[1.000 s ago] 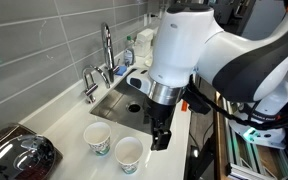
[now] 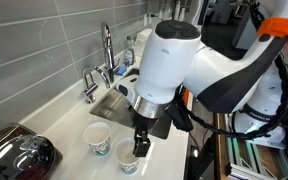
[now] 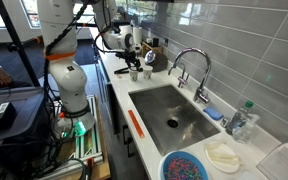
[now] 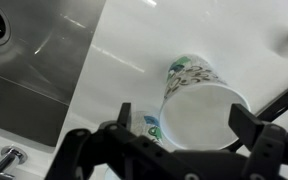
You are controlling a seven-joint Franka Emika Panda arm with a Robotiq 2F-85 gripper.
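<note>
Two white paper cups with a leafy print stand upright on the white counter. The front cup (image 2: 128, 160) is close under my gripper (image 2: 141, 145), and the other cup (image 2: 97, 139) stands just behind and left of it. In the wrist view my gripper is open, its dark fingers (image 4: 126, 150) spread on either side of one cup's mouth (image 4: 202, 117). The second cup (image 4: 146, 124) shows partly behind the left finger. Nothing is held. Contact with the cup's wall cannot be made out.
The steel sink (image 3: 174, 118) with its tall faucet (image 3: 194, 62) lies along the counter beside the cups. A black rounded appliance (image 2: 22, 152) stands near the wall. At the counter's far end from the cups are a blue bowl (image 3: 183, 166), a plate (image 3: 222, 155) and bottles (image 3: 245, 113).
My gripper has moved left and come down toward the front cup, turning slightly on the way. Both cups have stayed where they were.
</note>
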